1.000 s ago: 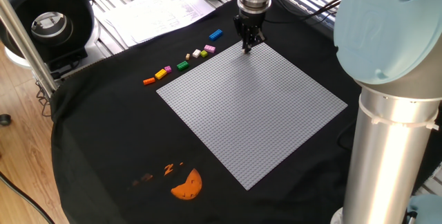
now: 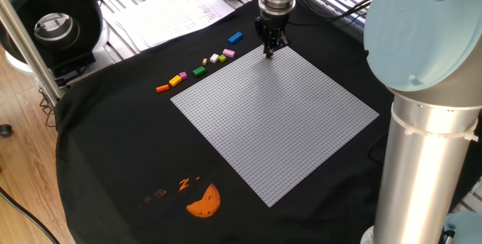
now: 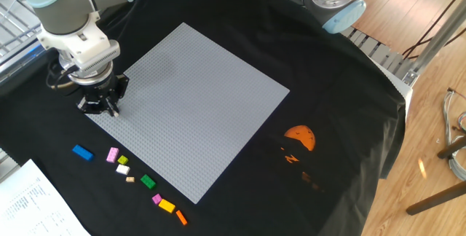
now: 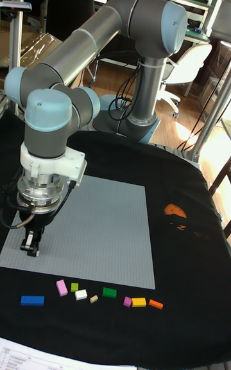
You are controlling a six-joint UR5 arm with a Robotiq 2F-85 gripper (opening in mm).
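The black gripper (image 2: 268, 52) points down just above one corner of the grey studded baseplate (image 2: 271, 116). In exterior view 2 that gripper (image 3: 114, 112) is over the plate's left corner, and in exterior view 3 the gripper (image 4: 30, 249) is at the near left. Its fingertips are small and dark, so whether they are apart or hold anything cannot be made out. Loose bricks lie in a row on the black cloth beside the plate: blue (image 4: 32, 300), pink (image 4: 61, 288), lime (image 4: 74, 287), white (image 4: 81, 295), tan (image 4: 94, 299), green (image 4: 109, 293), magenta (image 4: 127, 301), yellow (image 4: 138, 302) and orange (image 4: 156, 304).
Paper sheets (image 2: 169, 10) lie beyond the bricks at the table's edge. An orange print (image 2: 203, 201) marks the cloth past the plate. Most of the baseplate is bare. The arm's upright column (image 2: 425, 169) stands at the right in exterior view 1.
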